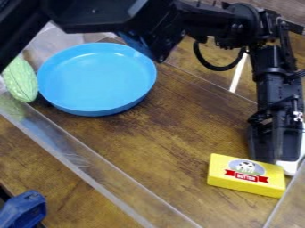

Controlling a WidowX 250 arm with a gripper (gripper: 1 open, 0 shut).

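A black robot arm reaches from the top across to the right side, where its gripper [276, 142] hangs low over a white object [290, 165], mostly hidden behind it; whether the fingers are open or shut cannot be made out. A yellow butter box [245, 175] with a red label lies just below the gripper. A blue plate [95, 76] sits at the upper left, and a pale green vegetable-like item [20, 78] is at the left edge beside it.
Clear plastic strips run along the wooden table [155, 142]. The middle of the table is free. A blue object [21, 210] is at the lower left corner.
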